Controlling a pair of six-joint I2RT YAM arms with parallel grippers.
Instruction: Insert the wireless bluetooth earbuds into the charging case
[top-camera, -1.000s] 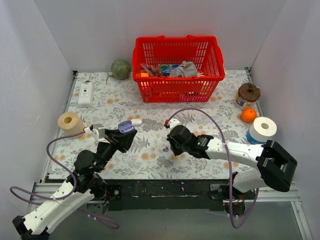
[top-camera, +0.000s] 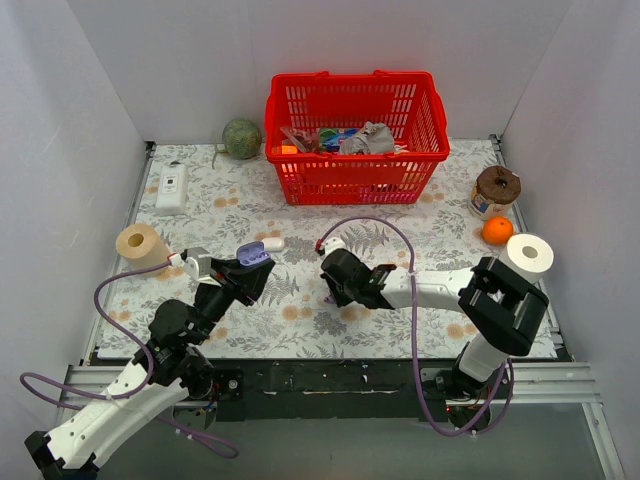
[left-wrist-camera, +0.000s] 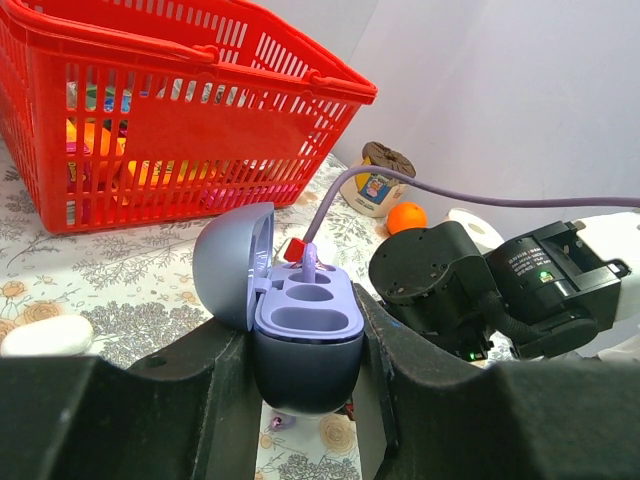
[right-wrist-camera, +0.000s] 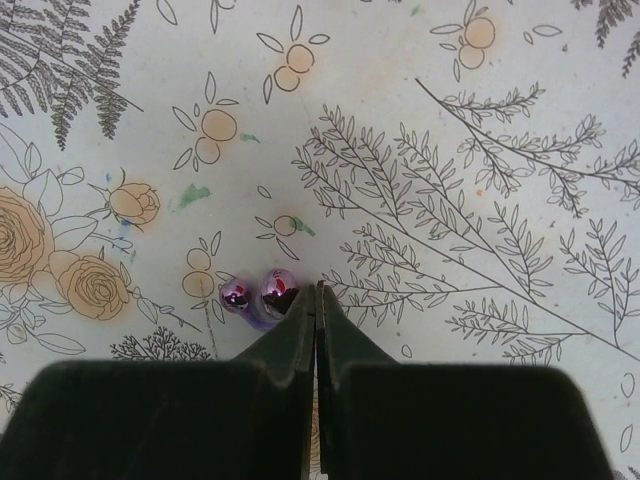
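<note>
My left gripper (top-camera: 252, 275) is shut on the charging case (left-wrist-camera: 308, 340), lifted in the left-centre, its lid open and lilac inner compartments facing up. A white oval piece (left-wrist-camera: 45, 335) shows beside it in the left wrist view. On the patterned tablecloth, one shiny purple clip earbud, its two round ends joined by a band, lies at the tips of my right gripper, which is shut and points down over it, partly covering it. Whether anything is between its fingers does not show.
The red basket (top-camera: 355, 180) fills the back centre. A watermelon (top-camera: 241, 137), white power strip (top-camera: 172, 188) and tape roll (top-camera: 136, 242) are at the left; a tin (top-camera: 494, 192), orange (top-camera: 497, 231) and white roll (top-camera: 527, 252) at the right. The front middle cloth is clear.
My right arm has swung leftward and its gripper has moved over the small purple earbud on the cloth. The left arm and the case it holds have stayed in place.
</note>
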